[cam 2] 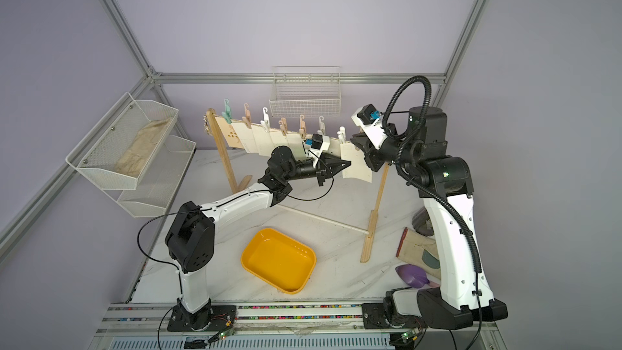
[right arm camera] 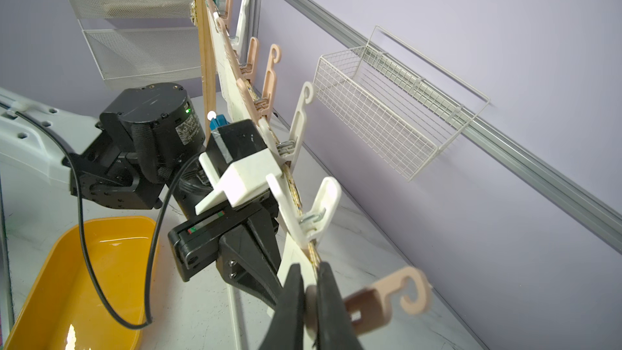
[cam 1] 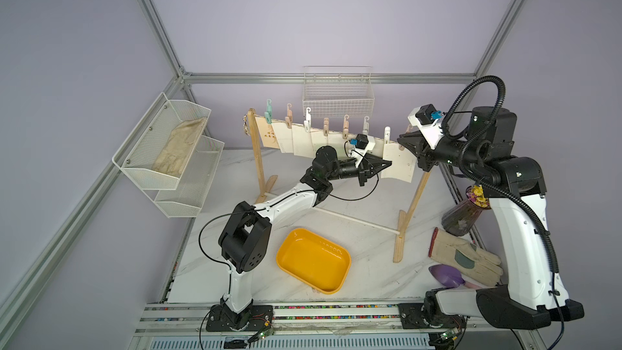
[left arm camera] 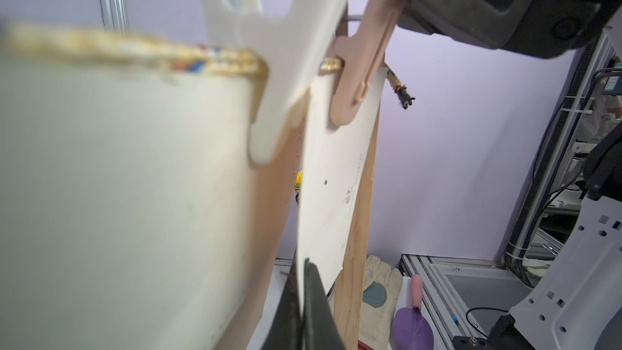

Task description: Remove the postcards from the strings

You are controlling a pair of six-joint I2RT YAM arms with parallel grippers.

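Several pale postcards hang by clothespins from a string on a wooden frame. My left gripper (cam 1: 390, 162) is shut on the side edge of the rightmost postcard (cam 1: 400, 159); in the left wrist view that card (left arm camera: 327, 188) runs down between the fingertips. A white clothespin (left arm camera: 285, 58) and a pink clothespin (left arm camera: 356, 84) sit on the string above. My right gripper is shut at the pink clothespin (right arm camera: 375, 301), with a pink part between its fingertips. Whether this clothespin still pinches the card is unclear.
An empty yellow tray (cam 1: 313, 260) lies on the table in front of the frame. Wooden posts (cam 1: 256, 155) hold the string at both ends. Glove (cam 1: 465, 256), purple scoop (cam 1: 447, 276) and flower vase (cam 1: 462, 217) lie at the right. A wire basket (cam 1: 338, 94) hangs behind.
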